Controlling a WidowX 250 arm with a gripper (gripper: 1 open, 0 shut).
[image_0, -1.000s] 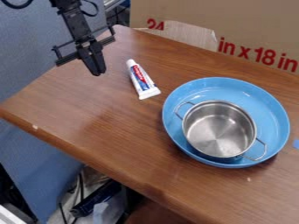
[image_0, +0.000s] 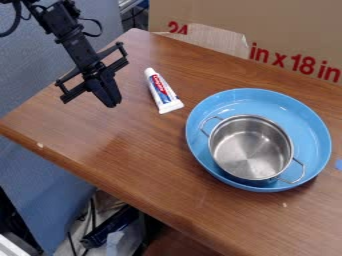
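Note:
My black gripper (image_0: 110, 92) hangs over the left part of the wooden table (image_0: 120, 150), pointing down; whether its fingers are apart is hard to make out. To its right lies a white toothpaste tube (image_0: 163, 92) with red and blue print, apart from the gripper. A steel pot (image_0: 250, 148) with two handles sits in a blue plate (image_0: 213, 110) at the right.
A cardboard box (image_0: 254, 25) stands along the back edge. The table's left edge drops off beside the arm, with cables and clutter below. The near middle of the table is clear.
The gripper has moved slightly down and toward the lower left over the last second. The tube, pot and plate have not moved.

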